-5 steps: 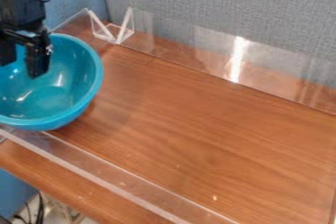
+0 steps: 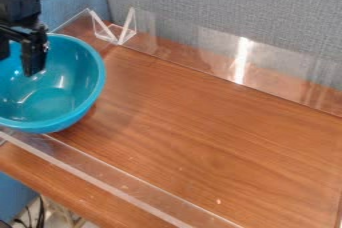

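A teal bowl point(image 2: 60, 97) sits at the left of the wooden surface, partly cut off by the view's left edge. My black gripper point(image 2: 30, 52) hangs over the bowl's rear left part, its fingers pointing down and apart, open. I see no object between them, though its upper part is cut off.
The wooden floor point(image 2: 221, 142) to the right of the bowl is clear. Transparent walls edge it at back and front, with white brackets point(image 2: 118, 29) at the back left corner. Cables lie below the front edge at lower left.
My gripper has shifted up and slightly left over the bowl. The bowl looks essentially unmoved.
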